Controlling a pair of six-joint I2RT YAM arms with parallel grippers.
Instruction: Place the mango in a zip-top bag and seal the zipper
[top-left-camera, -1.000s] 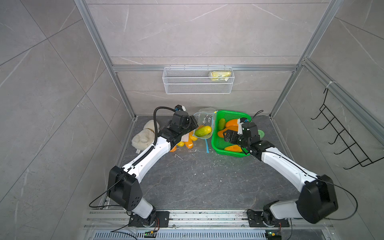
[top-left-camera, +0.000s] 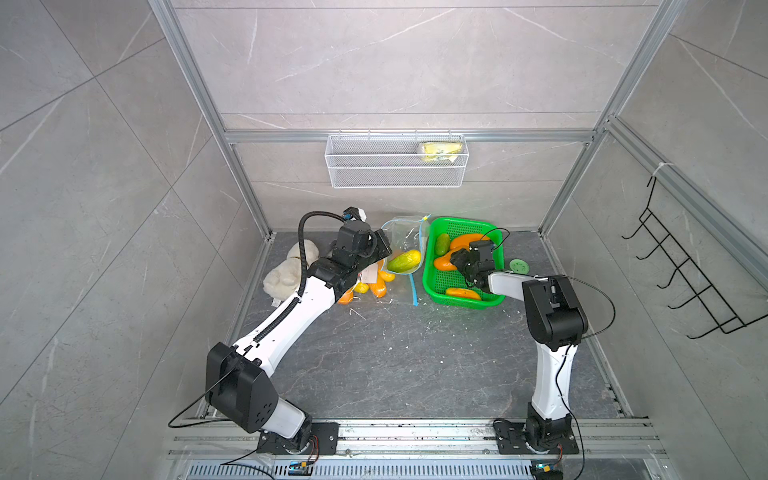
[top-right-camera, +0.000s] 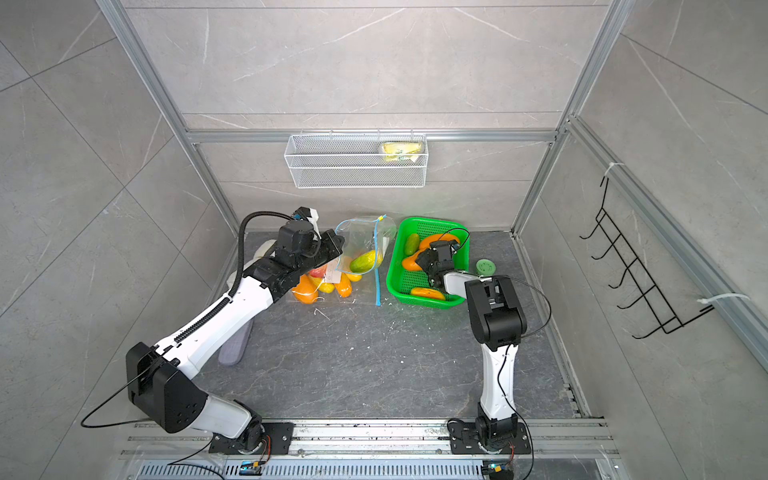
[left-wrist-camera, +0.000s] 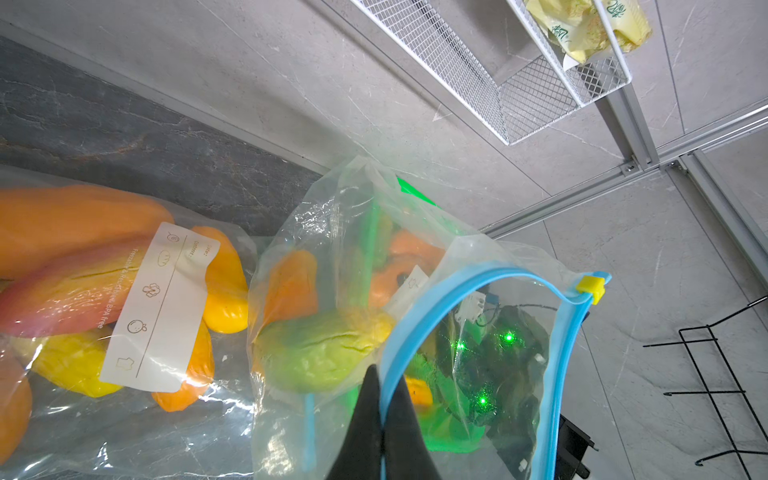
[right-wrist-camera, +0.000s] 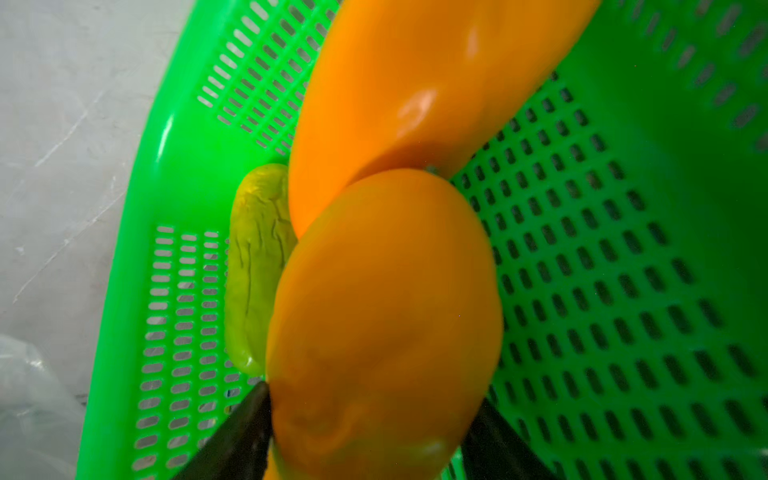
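Observation:
The clear zip top bag (left-wrist-camera: 352, 192) has a blue rim and a yellow slider (left-wrist-camera: 592, 288), and its mouth gapes toward the right. My left gripper is shut on that rim, holding the bag up. A yellow-green fruit (left-wrist-camera: 320, 352), mango-like, shows in or behind the clear film; I cannot tell which. In the green basket (top-left-camera: 430, 276), my right gripper is part open around a rounded orange mango (right-wrist-camera: 384, 296), one finger (right-wrist-camera: 252, 416) at each side. Whether both fingers press on it, I cannot tell.
Beside the mango in the basket lie a long orange fruit (right-wrist-camera: 432, 88) and a wrinkled green cucumber (right-wrist-camera: 256, 264). Another bag of fruit (left-wrist-camera: 120, 240) lies left of the held bag. A white plush toy (top-left-camera: 284, 276) sits further left. The front table (top-left-camera: 416, 360) is clear except for a greyish-purple object at the left.
My right arm has swung inward and the gripper has come down into the basket, over the orange mango. The left arm has shifted slightly left with the bag.

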